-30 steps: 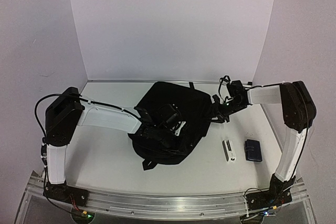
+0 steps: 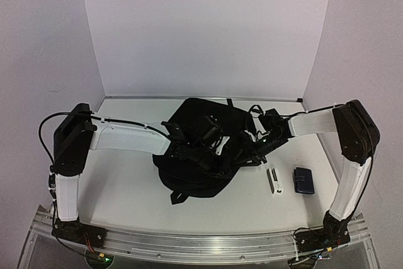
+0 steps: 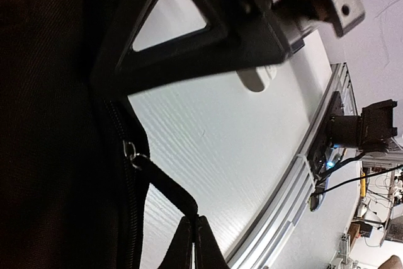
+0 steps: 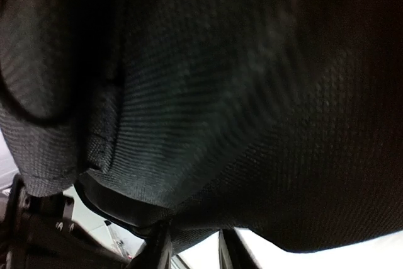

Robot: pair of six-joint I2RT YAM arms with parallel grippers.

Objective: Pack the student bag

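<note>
The black bag (image 2: 201, 114) lies in the middle of the table, with both grippers at its right side. In the left wrist view, my left gripper is shut on the free end of a black zipper pull (image 3: 169, 187). The pull stretches from a metal slider ring beside the zipper (image 3: 131, 218). My right gripper stands open, its fingers apart at the bag's edge, with dark fabric (image 4: 208, 174) close in front. A white oblong item (image 2: 274, 181) and a dark blue wallet-like item (image 2: 303, 181) lie right of the bag.
The two arms are close together over the bag's right side; the right gripper's dark body (image 3: 208, 48) crosses the left wrist view. Bare table (image 2: 126, 200) lies left and in front of the bag. A metal rail (image 2: 201, 240) runs along the front edge.
My right gripper has moved left and slightly forward, from the bag's right edge to close beside the left gripper. The left arm has shifted slightly right. The two items stay put.
</note>
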